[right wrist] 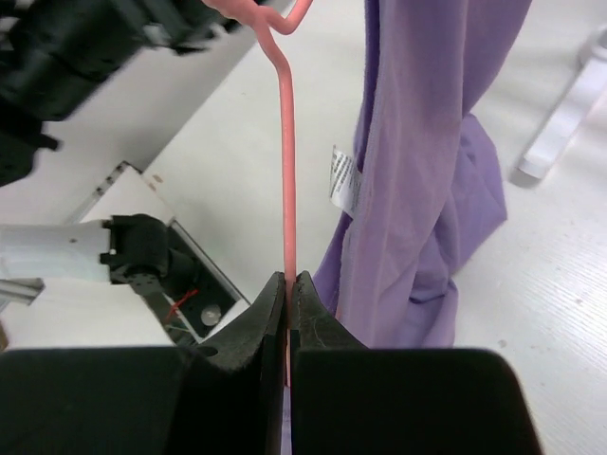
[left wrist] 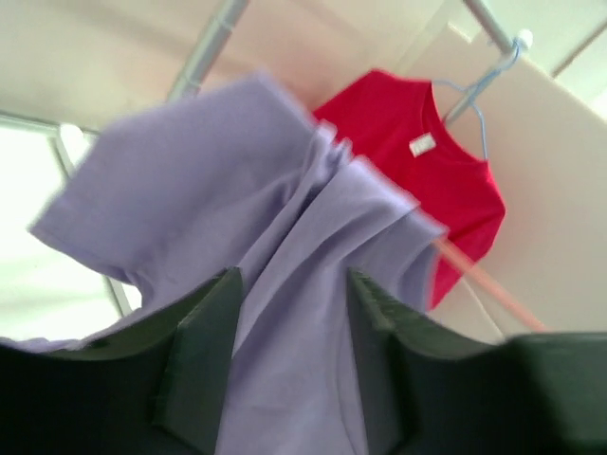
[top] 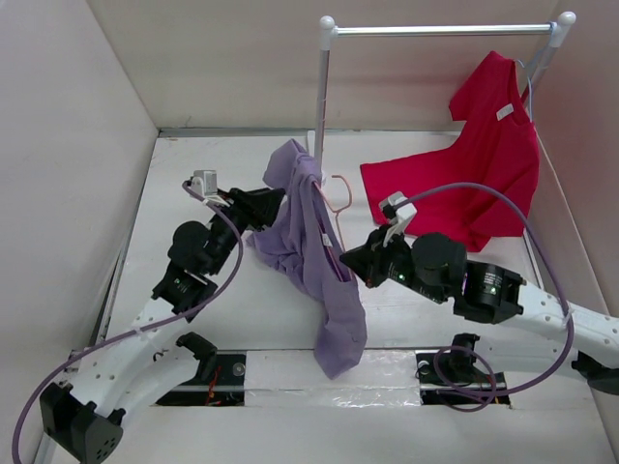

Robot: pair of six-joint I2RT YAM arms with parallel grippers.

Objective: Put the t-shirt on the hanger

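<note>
The lilac t-shirt [top: 324,300] hangs draped over a pink hanger [top: 338,208], its white label visible in the right wrist view. My right gripper is shut on the hanger's thin pink bar, with shirt cloth close behind it. My left gripper [top: 271,205] is up beside the shirt's upper part; in the left wrist view its two fingertips [left wrist: 230,284] stand apart, open, with lilac cloth in front of and behind them.
A red t-shirt [top: 474,184] hangs on a blue hanger at the right end of the rack [top: 440,31]. The rack's left post [top: 323,97] stands just behind the lilac shirt. Bare floor lies at the left.
</note>
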